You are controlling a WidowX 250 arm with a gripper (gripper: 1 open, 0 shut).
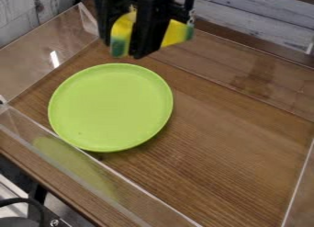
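My black gripper (140, 30) hangs at the top middle of the camera view, above the back of a round light-green plate (109, 107). It is shut on a yellow object (173, 33) with some green on it, which is partly hidden by the black fingers. The plate lies on the left half of a wooden surface.
Bare wood (227, 148) fills the right side. Clear walls or edges (37, 56) run along the left, front and right. A black cable (25, 203) shows at the lower left, outside the clear edge.
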